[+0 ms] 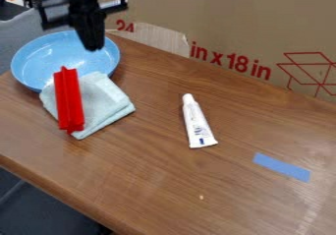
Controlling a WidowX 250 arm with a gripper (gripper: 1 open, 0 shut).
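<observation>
My black gripper (92,32) hangs at the top left, raised above the rim area of a blue bowl (31,60); it is shut, with nothing visible between its fingers. Below it a red bar-shaped object (70,103) lies on a folded pale cloth (105,101), in front of the bowl. A white tube (197,121) lies alone in the middle of the wooden table (197,190).
A blue strip (281,166) lies at the right. A cardboard box (262,37) forms the back, and a grey object (16,30) sits behind the bowl. The table's front left edge drops off; its centre and right are largely clear.
</observation>
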